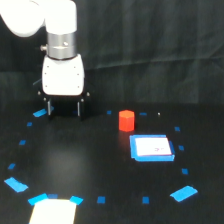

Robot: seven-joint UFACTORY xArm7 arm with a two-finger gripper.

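Note:
My gripper (64, 107) hangs at the back left, its two fingers spread well apart and nothing visible between them. To its right, a red block (126, 121) stands on the dark table. A blue-rimmed tray (151, 136) with a white surface inside lies just right of the block and slightly nearer the camera; the two look close together. A wide gap separates the gripper from both.
Pieces of blue tape (15, 185) mark the black table at several spots. A pale yellowish object (52, 212) is cut off by the bottom-left edge. The table's middle is clear, and a dark curtain (150, 50) hangs behind.

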